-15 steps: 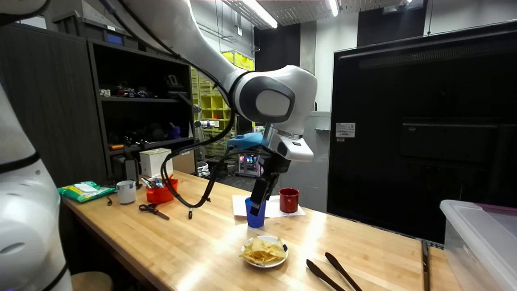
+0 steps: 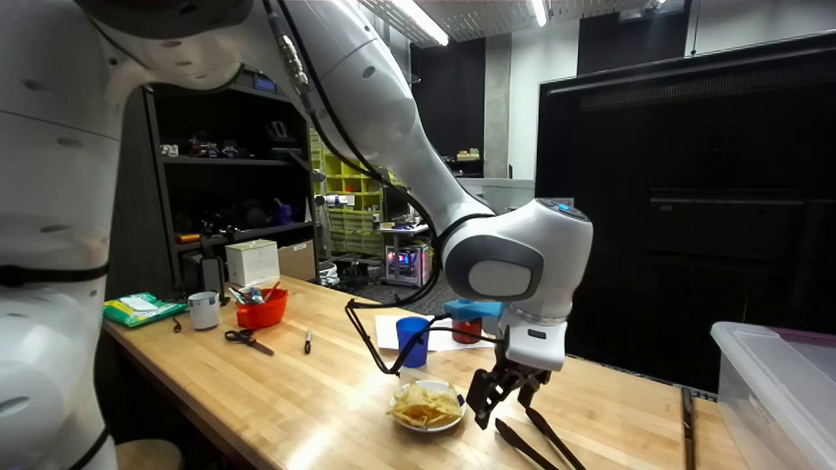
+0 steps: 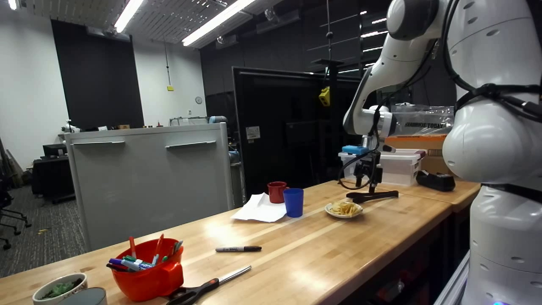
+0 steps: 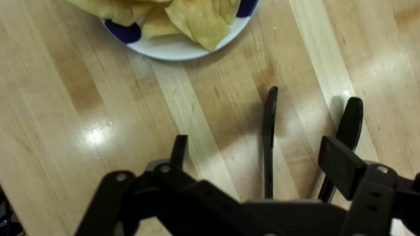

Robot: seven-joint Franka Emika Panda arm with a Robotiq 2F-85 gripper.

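Black tongs (image 2: 523,445) lie on the wooden table, their two arms spread apart. My gripper hangs just above them, open, with one tong arm showing between its fingers and the other partly behind the right finger (image 4: 341,167). Nothing is gripped. In the wrist view the tongs' rear part is hidden behind the gripper. A white plate (image 4: 169,49) with dark blue spots holds yellow chips (image 2: 425,405) and sits close by the tong tips. From the side, the gripper (image 3: 366,184) is seen over the tongs (image 3: 373,196), right of the plate.
A blue cup (image 3: 293,202) and a red mug (image 3: 277,191) stand by white paper (image 3: 260,209). A marker (image 3: 239,249), scissors (image 3: 203,292) and a red pen container (image 3: 147,274) lie farther off. A clear plastic bin (image 2: 772,391) stands beyond the tongs.
The arm has moved right and down in exterior view 1, from over the blue cup to just above the tongs. The plate and tongs have stayed in place.
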